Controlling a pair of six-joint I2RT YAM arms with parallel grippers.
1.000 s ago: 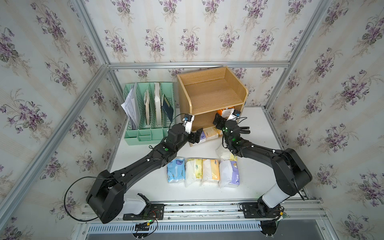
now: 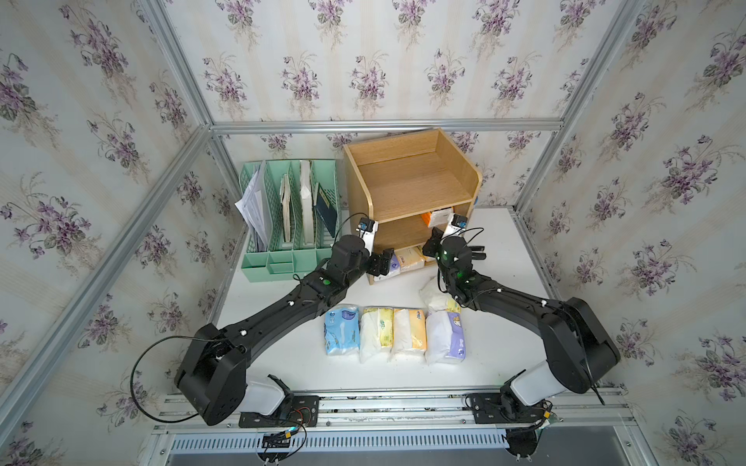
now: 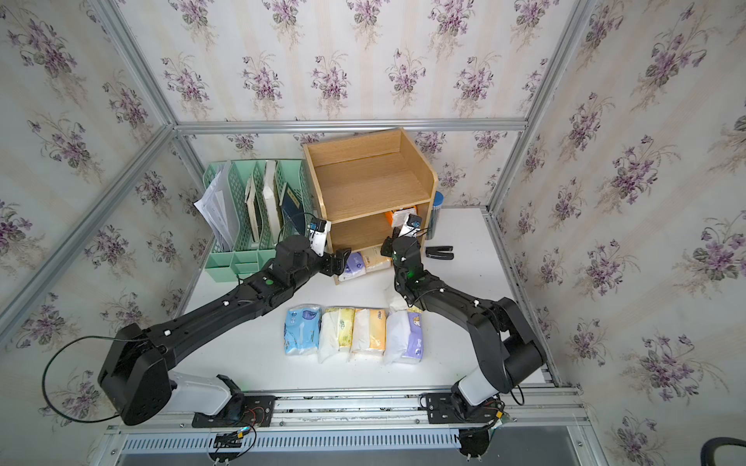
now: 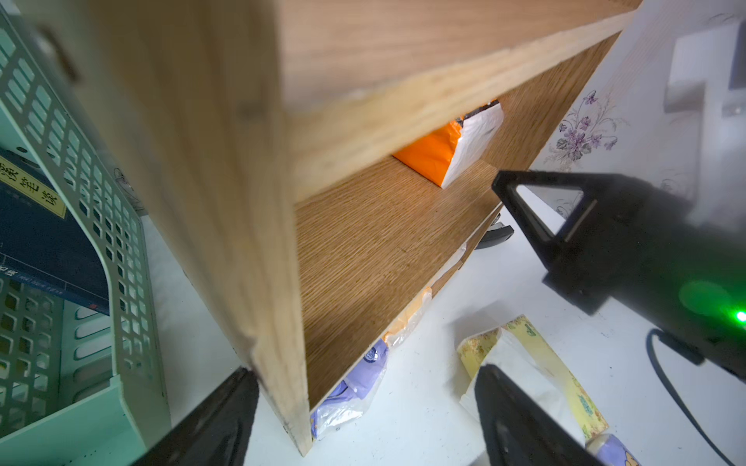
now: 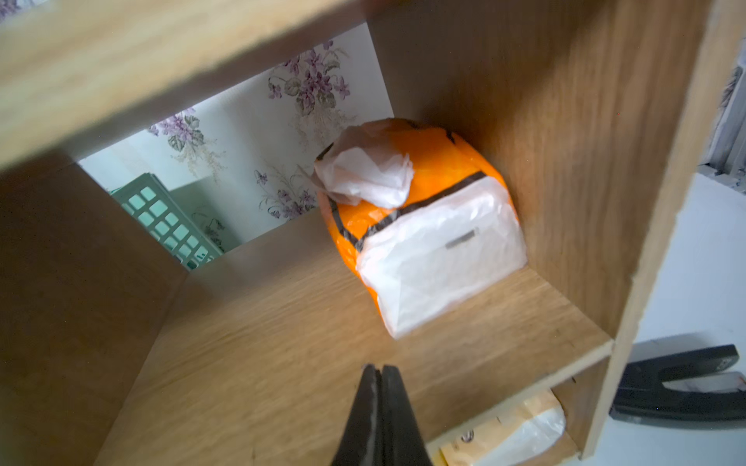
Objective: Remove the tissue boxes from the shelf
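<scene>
On the right side of the shelf's middle level stands an orange and white tissue pack [image 5: 443, 248], a tissue sticking out of its top. The wooden shelf [image 2: 412, 182] has an empty top level. My right gripper is shut in front of the pack, its fingertips together with nothing between them. Under the lowest board lie a purple tissue pack [image 4: 361, 376] and a pale orange tissue pack [image 5: 509, 435]. At the shelf's left front post my left gripper stands open; the post and the purple pack show between its blurred fingers, with no pack gripped.
Several tissue packs lie in a row on the white table, among them a blue pack [image 2: 342, 329] and a white-purple pack [image 2: 445, 337]. A yellow pack [image 4: 571, 372] lies behind them. Left is a green file rack [image 2: 291, 209]; right of the shelf lies a black tool [image 3: 439, 252].
About a second ago my right gripper was closer to the orange pack. Now it is shut and drawn back from the shelf. My left gripper's view has shifted close to the post.
</scene>
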